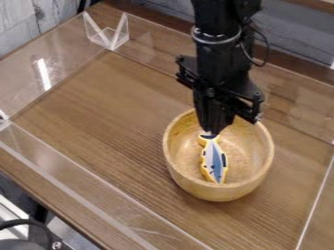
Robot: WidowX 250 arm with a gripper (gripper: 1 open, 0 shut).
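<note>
A pale wooden bowl (248, 166) sits on the wooden table, right of centre. Inside it lies a small object (217, 165), yellow and white with some blue, its upper end near my gripper (208, 127). The black gripper is above the bowl's back part, higher than the object; I cannot tell whether its fingers are open or shut.
A clear plastic piece (107, 31) stands at the back left. The wooden table (78, 117) is clear on the left. A grey strip and ledge run along the back. Something dark with a cable is at the bottom left edge.
</note>
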